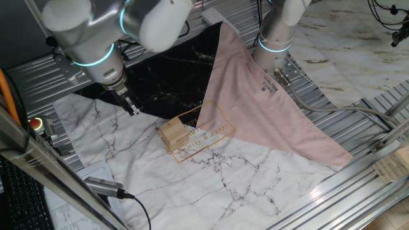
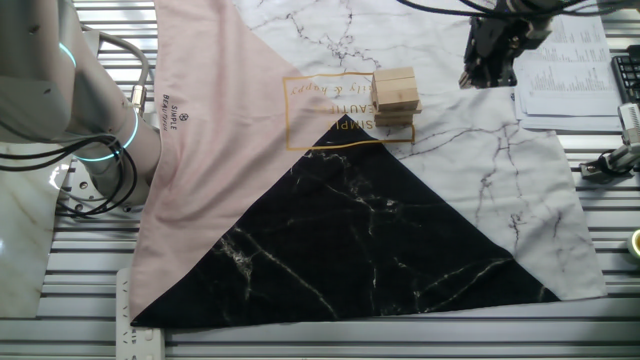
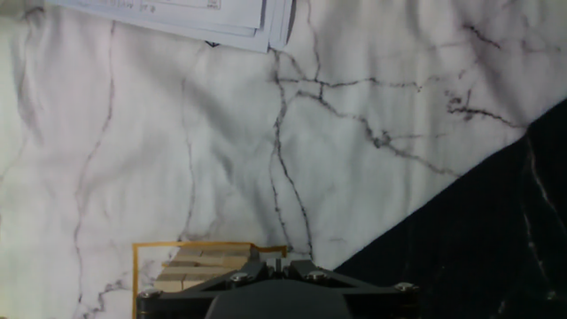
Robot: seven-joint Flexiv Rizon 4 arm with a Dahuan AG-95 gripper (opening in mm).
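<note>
Pale wooden blocks [image 1: 172, 133] are stacked in a small pile on the cloth, over one end of its gold printed frame; exterior view 2 shows the upper blocks [image 2: 397, 88] resting on thinner pieces. My gripper [image 1: 135, 112] hangs above the cloth, apart from the pile and to its left in exterior view 1. At the bottom of the wrist view the gripper has its fingertips together, with nothing visible between them. Wooden blocks [image 3: 208, 264] show just left of it there, partly hidden by the finger linkage.
The cloth [image 1: 249, 185] has white marbled, black and pink areas and lies slightly wrinkled. Papers [image 2: 570, 85] lie at its edge, near a keyboard [image 1: 22, 198]. My arm base [image 1: 273, 54] stands at the back. Much of the cloth is clear.
</note>
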